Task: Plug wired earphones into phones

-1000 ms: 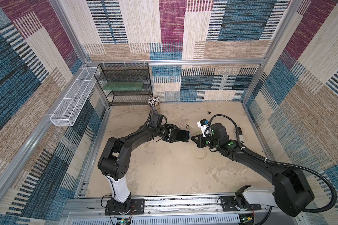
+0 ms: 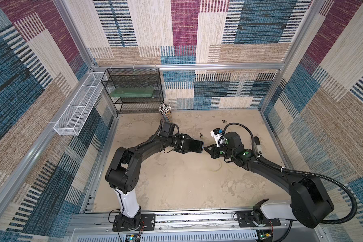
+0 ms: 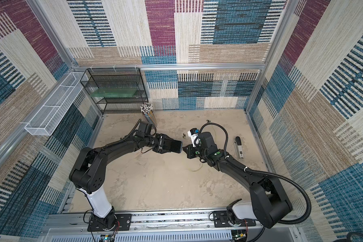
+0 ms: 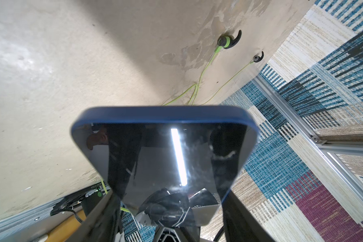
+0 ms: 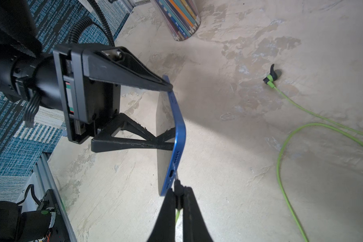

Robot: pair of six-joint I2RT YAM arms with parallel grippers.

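Note:
My left gripper is shut on the blue-edged phone (image 5: 178, 135), holding it above the table with its port edge toward the right arm. The dark screen of the phone (image 4: 177, 161) fills the middle of the left wrist view. Low in the right wrist view, my right gripper is shut on the earphone plug (image 5: 178, 186). Its thin metal tip is right by the port in the phone's edge; whether it touches or enters the hole cannot be made out. The green cable (image 5: 284, 151) trails to an earbud (image 5: 272, 76) on the table.
A pencil holder (image 5: 181, 20) stands at the back, beside the black wire rack (image 2: 133, 90). Toward the right side a stapler lies on the table. The front of the tabletop (image 2: 169, 185) is clear.
My right gripper has shifted slightly left, toward the phone, with its arm swinging a little left too. The left arm and the phone have barely moved.

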